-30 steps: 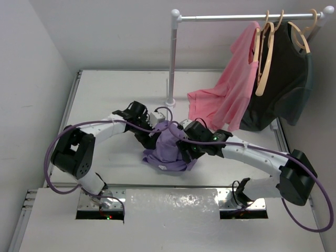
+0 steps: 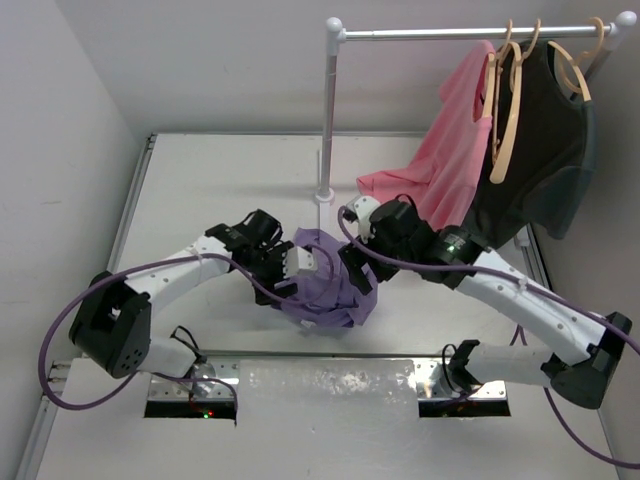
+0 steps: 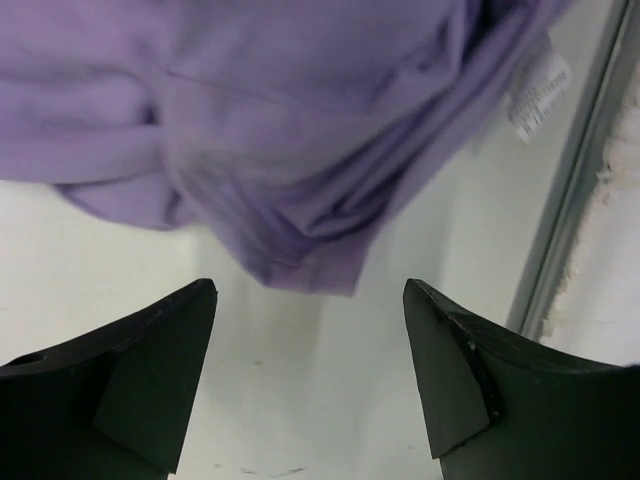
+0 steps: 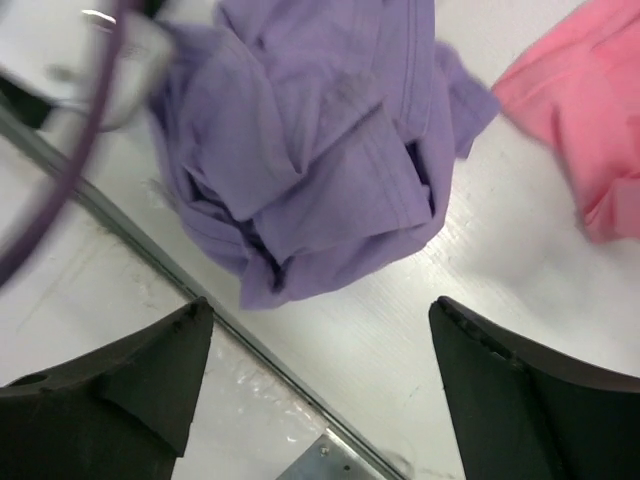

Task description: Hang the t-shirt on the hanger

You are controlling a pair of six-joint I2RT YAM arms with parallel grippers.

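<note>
A purple t-shirt (image 2: pixel 325 275) lies crumpled on the white table in front of the rack's post. My left gripper (image 2: pixel 277 293) is at the shirt's left side. In the left wrist view, its fingers stand wide apart, with a corner of the purple cloth (image 3: pixel 310 270) beyond them and nothing gripped. The right gripper (image 2: pixel 360 275) hovers by the shirt's right side. Its open fingers in the right wrist view have only bare table between them, the bunched cloth (image 4: pixel 340 190) lying ahead. On the rack hang wooden hangers, one of them apparently bare (image 2: pixel 508 120).
The rack's rail (image 2: pixel 430 34) crosses the back right. A pink shirt (image 2: pixel 445 150) and a black shirt (image 2: pixel 535 150) hang from it, the pink one reaching close to my right arm. The table's left rear (image 2: pixel 200 175) is clear. Purple cables loop along both arms.
My left gripper has moved toward the front at the shirt's left side. The right gripper has drawn slightly back and up from the cloth.
</note>
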